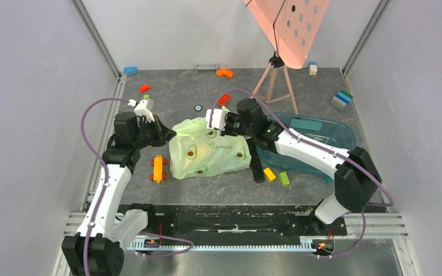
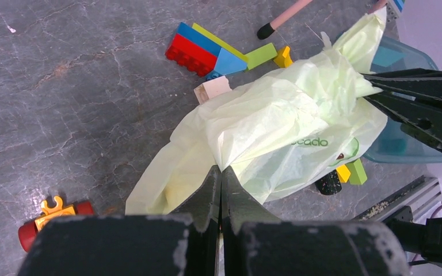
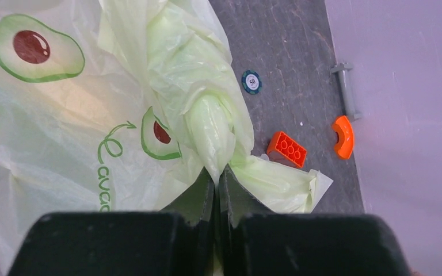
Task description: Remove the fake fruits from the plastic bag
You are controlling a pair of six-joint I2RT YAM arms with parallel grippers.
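Note:
The pale green plastic bag (image 1: 210, 150), printed with avocados, lies across the middle of the floor. Its left upper edge is pinched by my left gripper, whose fingers meet at a point on the film. On the other side my right gripper is shut on a gathered fold of the same bag, and a loose flap sticks out beyond the fingers. Printed avocados show on the film in both wrist views. No fruit is in plain sight; whatever lies inside is hidden by the bag.
A teal bin (image 1: 308, 141) stands right of the bag, under my right arm. A black remote (image 1: 255, 164), a yellow block (image 1: 269, 174) and a toy car (image 1: 159, 168) lie near the bag. A pink tripod (image 1: 276, 86) stands behind. Floor at the back left is mostly free.

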